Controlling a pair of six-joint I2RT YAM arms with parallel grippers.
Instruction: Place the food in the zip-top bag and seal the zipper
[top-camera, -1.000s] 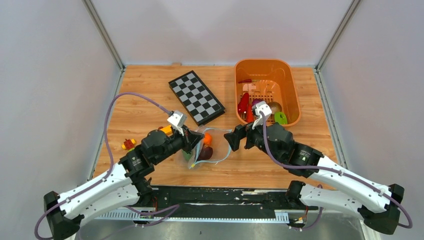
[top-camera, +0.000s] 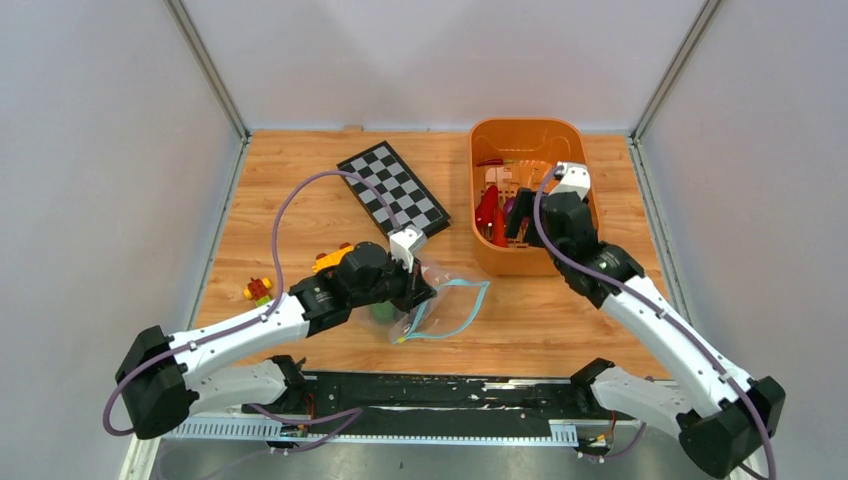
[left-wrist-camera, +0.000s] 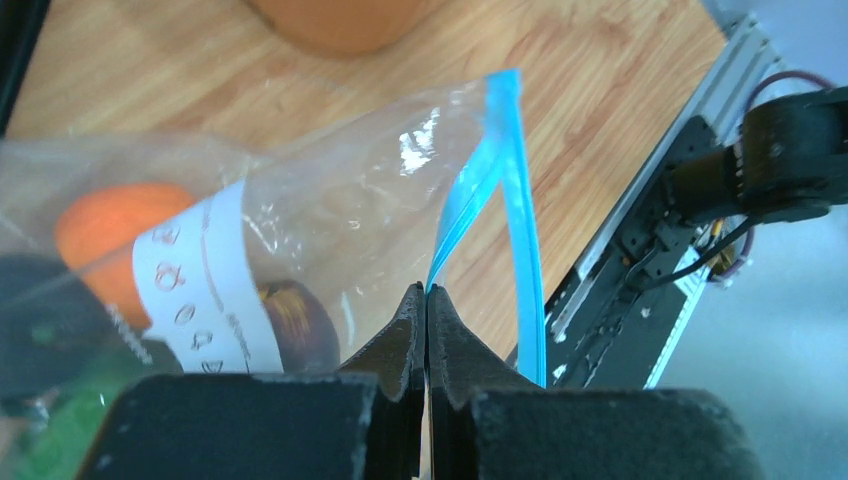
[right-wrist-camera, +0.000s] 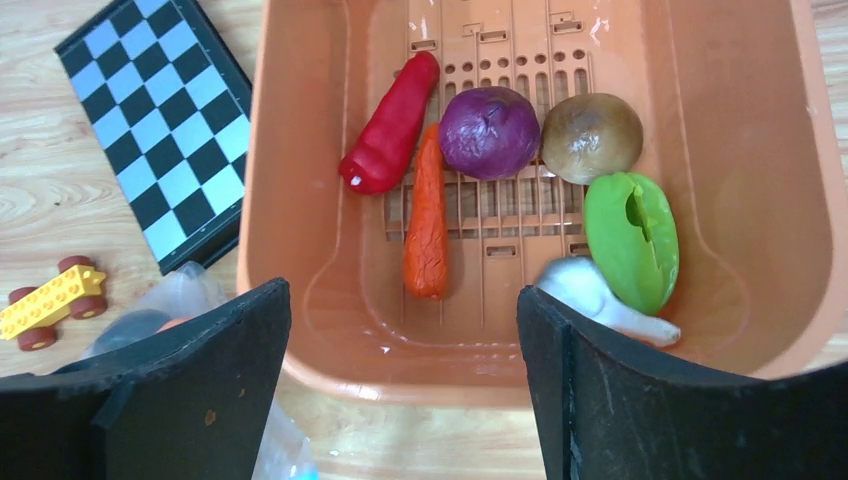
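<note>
The clear zip top bag (left-wrist-camera: 385, 190) has a blue zipper rim (left-wrist-camera: 528, 250) that gapes at its mouth. An orange food piece (left-wrist-camera: 115, 235), a dark one (left-wrist-camera: 298, 325) and a green one (left-wrist-camera: 75, 440) lie inside it. My left gripper is shut at the near lip, with the thin rim running between its fingertips. Over the orange bin my right gripper stands open and empty. Below it in the bin are a red pepper (right-wrist-camera: 395, 125), a carrot (right-wrist-camera: 427, 225), a purple onion (right-wrist-camera: 489, 132), a brown potato (right-wrist-camera: 592, 138), a green pepper (right-wrist-camera: 632, 240) and a white garlic (right-wrist-camera: 600, 298).
The orange bin (top-camera: 517, 262) stands at the back right, its walls rising around the food. A chessboard (top-camera: 395, 190) lies left of it. Toy blocks (top-camera: 258, 290) and a yellow toy car (right-wrist-camera: 55, 300) sit further left. Bare table shows at the front right.
My right gripper has moved from beside the bag's mouth back over the bin. The left gripper went right along with the bag's lip.
</note>
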